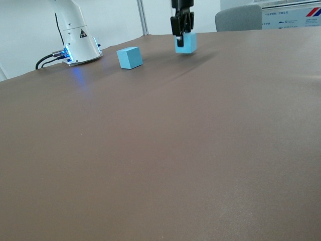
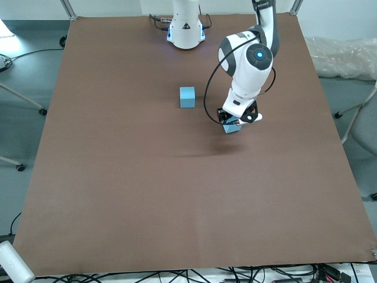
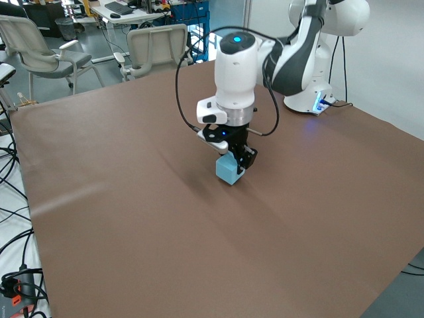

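The arm's black gripper point(image 1: 183, 37) is low over the brown table point(image 2: 188, 188), shut on a light blue cube point(image 3: 230, 169), which it holds at or just above the surface; whether it touches is unclear. In the left view that cube point(image 2: 232, 128) is partly hidden under the wrist. A second light blue cube point(image 2: 187, 97) rests on the table to the left of the gripper in the left view, and also shows in the top view point(image 1: 129, 57). It is not seen in the right view, behind the arm.
The white arm base point(image 2: 186, 29) stands at the table's back edge, with cables around it. Much of the brown tabletop is bare. Chairs point(image 3: 156, 50) and cable bundles point(image 2: 265, 274) lie beyond the table's edges.
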